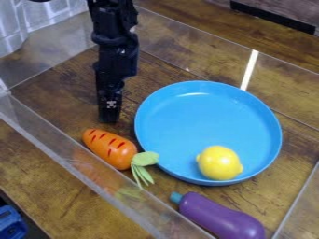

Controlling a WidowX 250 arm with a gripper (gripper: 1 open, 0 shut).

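Observation:
My black gripper (108,108) reaches down from the top left to the wooden table, just above an orange toy carrot (110,147) with green leaves. Whether its fingers are open or shut is not clear in this view. To the right lies a blue plate (200,121) with a yellow lemon (219,161) on its lower part. A purple eggplant (218,215) lies at the bottom right, below the plate.
Clear plastic walls (69,173) border the table area on the left and bottom. A blue object (7,224) is at the lower left edge. The table behind the plate is mostly bare.

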